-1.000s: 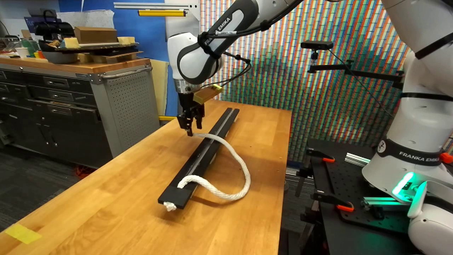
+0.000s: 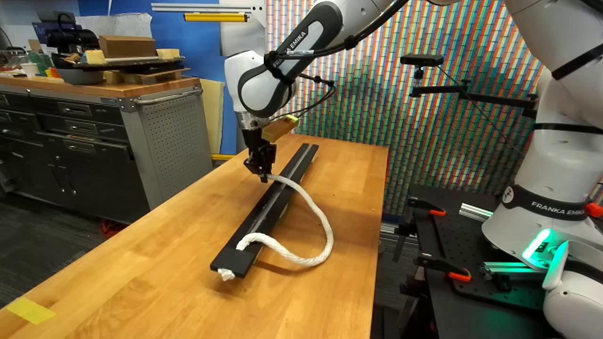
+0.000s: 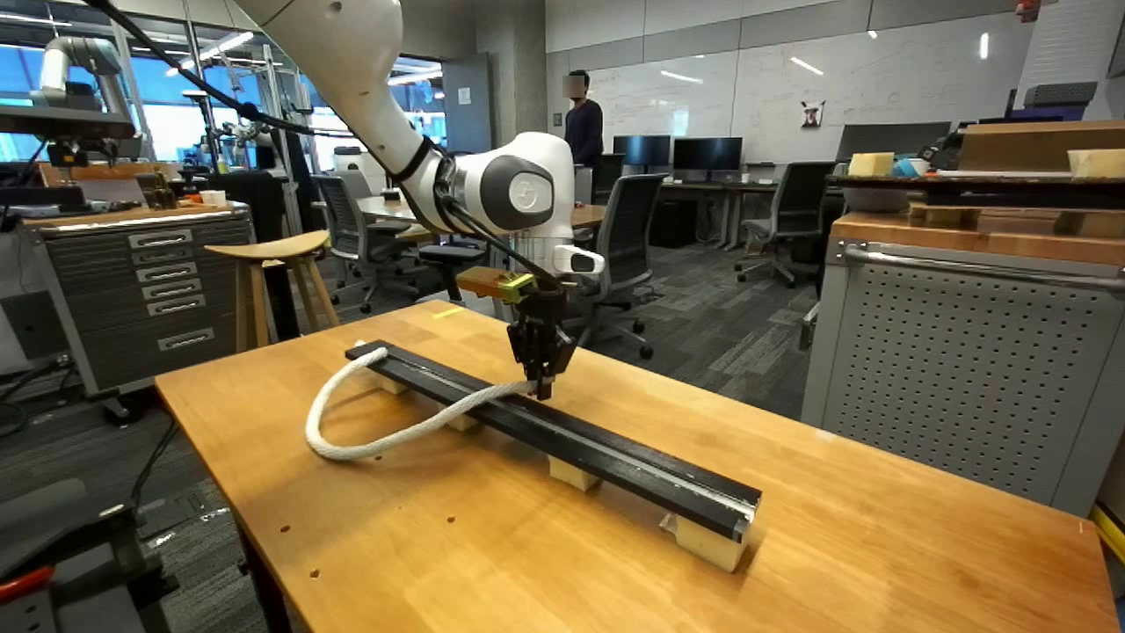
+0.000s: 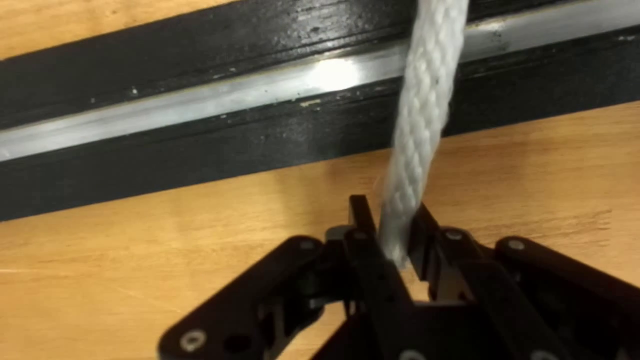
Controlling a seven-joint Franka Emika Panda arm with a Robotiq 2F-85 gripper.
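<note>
A thick white rope (image 2: 326,226) rises from the near end of a long black rail (image 2: 251,226) and bows out in a loop over the table. Its other end crosses back over the rail, reaching my gripper (image 3: 542,386) just off the rail's far side. In the wrist view, the rope (image 4: 423,99) runs down between the gripper's two black fingers (image 4: 363,225), which stand close on both sides of it. Whether both fingers press on the rope cannot be told. A pale metal-like groove (image 4: 240,93) runs along the rail's middle, empty where it shows.
Light wooden blocks (image 3: 572,471) hold the rail above the wooden table (image 3: 422,570). Bare tabletop lies on both sides of the rail. A grey tool cabinet (image 2: 169,135) stands beyond the table's edge.
My gripper has come down slightly and shifted a little to the right in exterior view 1. Its fingers, spread wide before, are now much closer together around the rope's end.
</note>
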